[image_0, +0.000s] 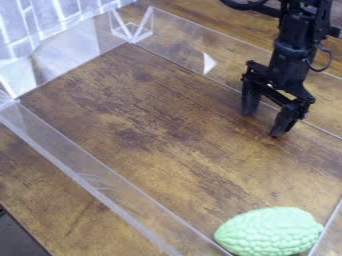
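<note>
My black gripper (265, 112) hangs at the upper right of the camera view, low over the wooden floor inside the clear-walled enclosure. Its two fingers are spread apart, with nothing visible between them. A pale green, bumpy oval object (267, 232) lies at the bottom right, well apart from the gripper.
Clear plastic walls (80, 175) border the wooden surface (140, 140), whose middle and left are empty. A grey-and-white brick-patterned backdrop (47, 30) stands at the top left. The gripper is close to the right wall.
</note>
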